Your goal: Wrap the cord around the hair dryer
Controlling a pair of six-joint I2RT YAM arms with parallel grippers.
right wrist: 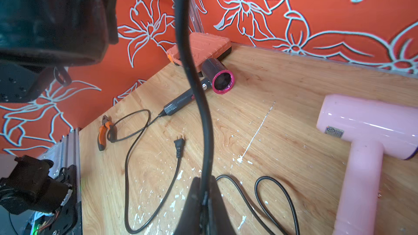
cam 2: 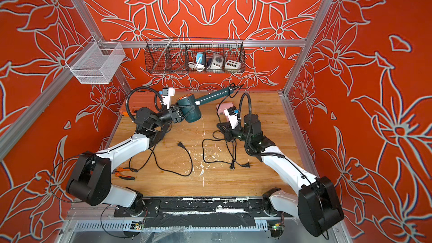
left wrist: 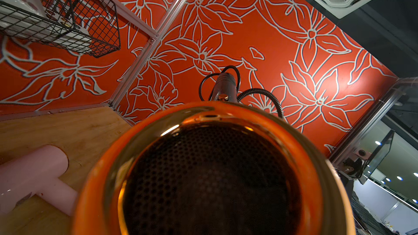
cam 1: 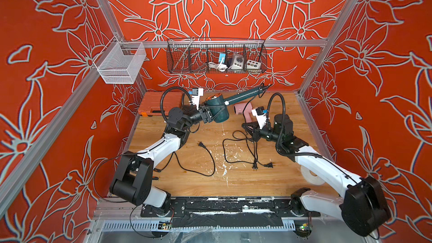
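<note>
A dark teal hair dryer [cam 1: 216,110] with an orange-rimmed grille [left wrist: 209,178] is raised in my left gripper [cam 1: 206,113], which is shut on its body. The handle points up and to the back right, cord looping off its end. My right gripper [cam 1: 247,128] is shut on that black cord [right wrist: 196,95], low and right of the body; in the right wrist view the cord runs from above down into its fingers.
A pink hair dryer [right wrist: 370,130], a dark pink-rimmed dryer [right wrist: 182,100], several cords, orange pliers [right wrist: 102,135] and an orange case [cam 1: 159,103] lie on the table. A white ring [cam 1: 312,175] is at the right. Wire baskets [cam 1: 216,56] hang behind.
</note>
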